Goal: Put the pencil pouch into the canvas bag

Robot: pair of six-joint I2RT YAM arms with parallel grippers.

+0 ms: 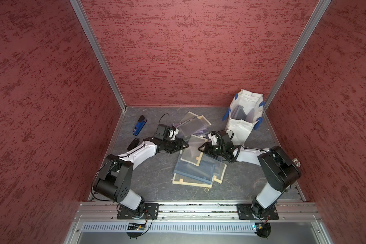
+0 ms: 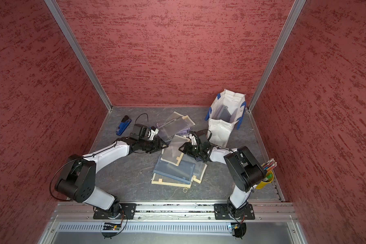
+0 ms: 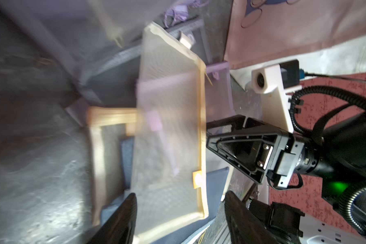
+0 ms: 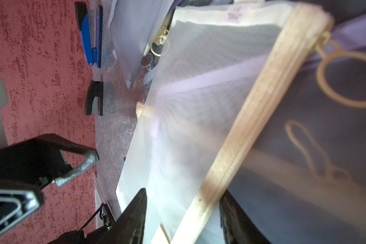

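A translucent mesh pencil pouch (image 1: 191, 150) with a cream zip lies atop other pouches in the middle. My left gripper hangs open at its left side. My right gripper is at the pouch's right edge, its fingertips either side of the cream zip band in the right wrist view; whether it grips cannot be told. The white canvas bag (image 1: 240, 132) with blue handles stands open at the back right, dark pouches inside.
More pouches (image 1: 195, 179) lie beneath and behind. A blue stapler (image 1: 139, 126) and a dark object (image 1: 133, 144) lie left. A yellow pencil cup (image 2: 265, 181) stands at the right.
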